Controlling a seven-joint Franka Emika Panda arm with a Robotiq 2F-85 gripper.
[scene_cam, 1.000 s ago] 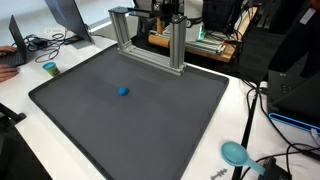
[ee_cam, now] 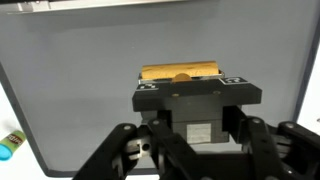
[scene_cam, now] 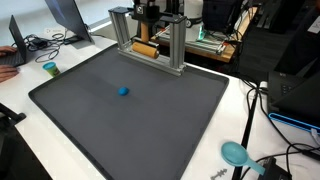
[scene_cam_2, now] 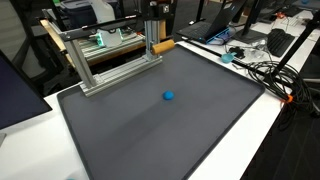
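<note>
A wooden T-shaped piece hangs below my gripper at the far edge of the dark table mat. Its orange crosspiece lies level, with an upright wooden part above it in exterior view 2. In the wrist view, the wooden crosspiece shows just beyond the dark fingers. My gripper is shut on the upright part, though the dark parts hide most of the contact. A small blue object sits alone on the mat.
A metal frame stands along the mat's far edge, close to the arm. A green-topped cup is at the left, and a turquoise spoon-like object lies off the mat. Most of the mat is clear.
The wooden piece has come down and to the left in exterior view 1, together with the arm. The blue object has stayed where it was.
</note>
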